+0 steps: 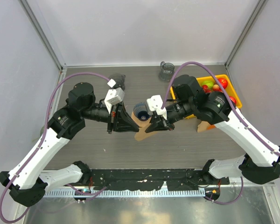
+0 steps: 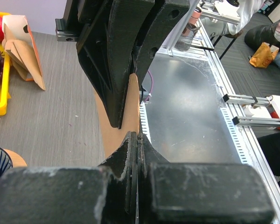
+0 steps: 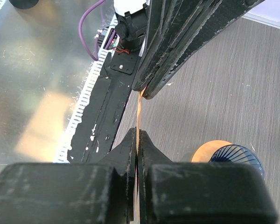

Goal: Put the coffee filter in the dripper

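Observation:
A brown paper filter hangs upright between my two grippers, edge-on in the right wrist view. My right gripper is shut on its thin edge. My left gripper is shut at the filter, its tips meeting along the paper's edge; both grippers' tips are close together at the centre of the top view. The blue ribbed dripper (image 3: 235, 156) stands on a round wooden base (image 3: 205, 150) on the table, just behind the filter in the top view (image 1: 141, 111).
A yellow bin (image 1: 238, 98) of fruit is at the right, with folded filters (image 2: 25, 56) beside it. A glass mug (image 1: 166, 70) and a dark kettle (image 1: 119, 79) stand at the back. The front left of the table (image 1: 74, 149) is clear.

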